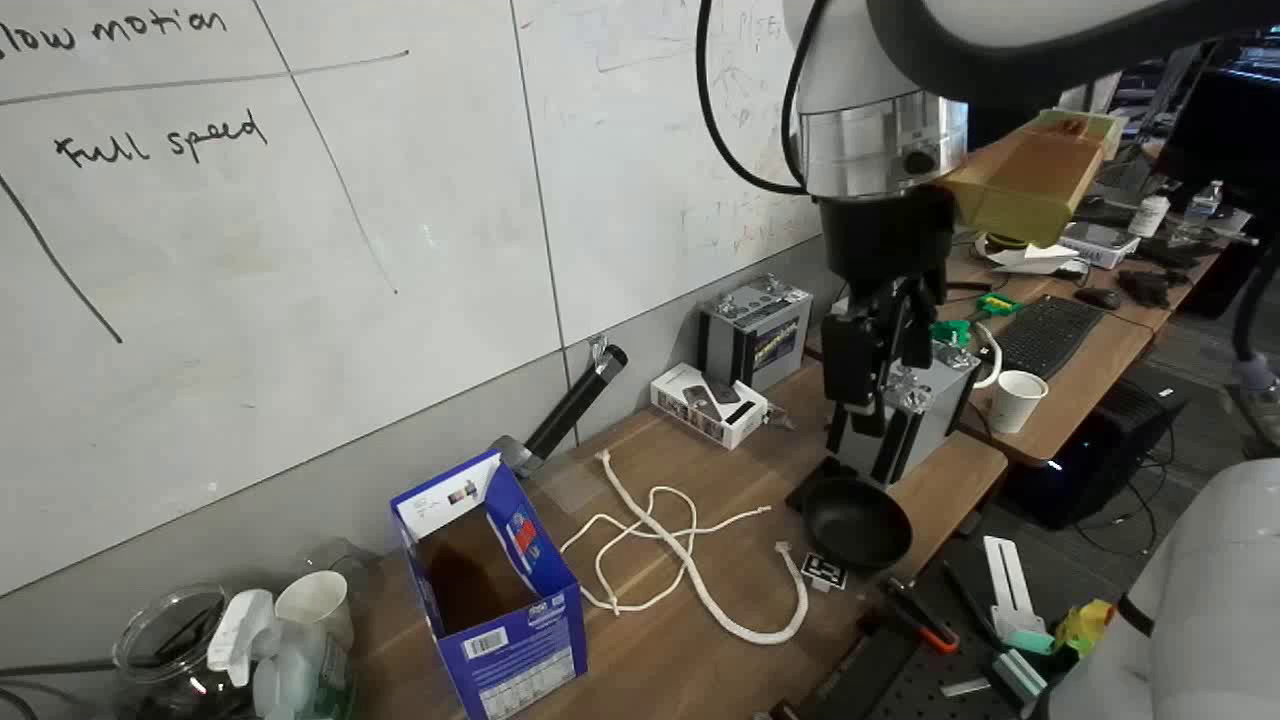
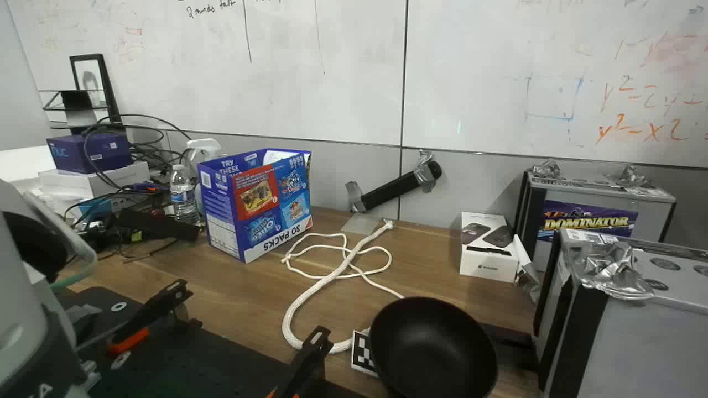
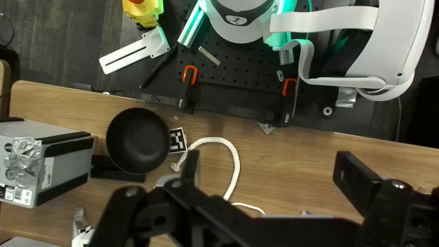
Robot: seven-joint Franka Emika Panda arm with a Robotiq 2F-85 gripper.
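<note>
My gripper is open in the wrist view, its two dark fingers wide apart and bare table visible between them, along with the rope's curve and a bit of white cord. In exterior view 1 the gripper [image 1: 873, 390] hangs high over the right part of the table, above the black bowl [image 1: 858, 524]. A thick white rope [image 2: 312, 298] lies in a curve on the wood, one end close to the bowl and a small black-and-white marker [image 2: 362, 352]. Crossing it is a thinner white cord [image 1: 636, 536] in loose loops. Left of both stands a blue snack box [image 2: 259, 202] with its top open.
Grey batteries [image 2: 624, 318] stand on the right beside a white phone box [image 2: 489, 246]. A black cylinder [image 2: 398, 189] is taped against the whiteboard wall. Clamps [image 3: 188, 88] line the table's front edge. Bare wood [image 3: 284, 164] shows right of the rope in the wrist view.
</note>
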